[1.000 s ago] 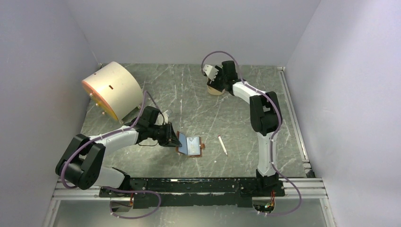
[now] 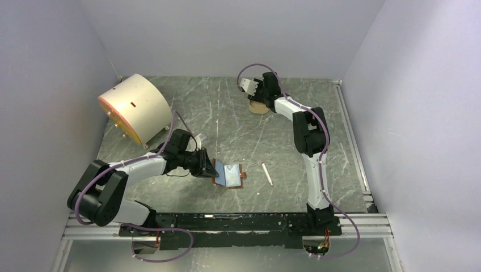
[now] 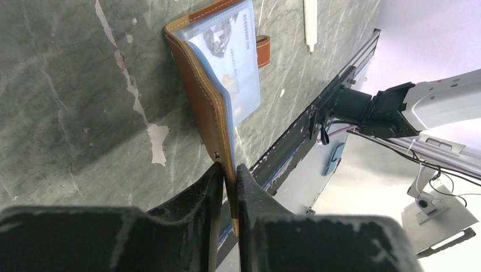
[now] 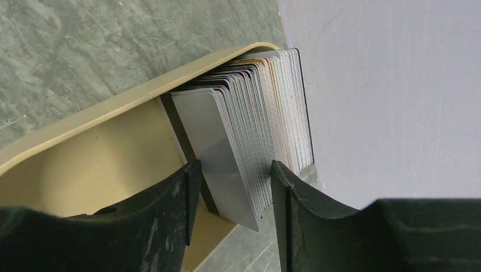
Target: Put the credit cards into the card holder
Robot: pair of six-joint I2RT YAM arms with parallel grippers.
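Note:
The brown leather card holder (image 3: 193, 96), with clear sleeves (image 2: 232, 174), lies open at the lower middle of the table; my left gripper is shut on its raised flap. At the back right, a cream box (image 4: 108, 141) holds a dense stack of cards (image 4: 255, 113) along one side, a plain silver-grey card at the front. My right gripper is over the box, its fingers part open at either side of that front card and the cards behind it; whether they grip is unclear.
A large cream cylinder (image 2: 133, 107) lies at the left. A white pen (image 2: 266, 173) lies right of the holder. The middle of the table is clear; grey walls surround it.
My right arm has shifted slightly left over the box. My left gripper and the holder have moved very slightly toward the front.

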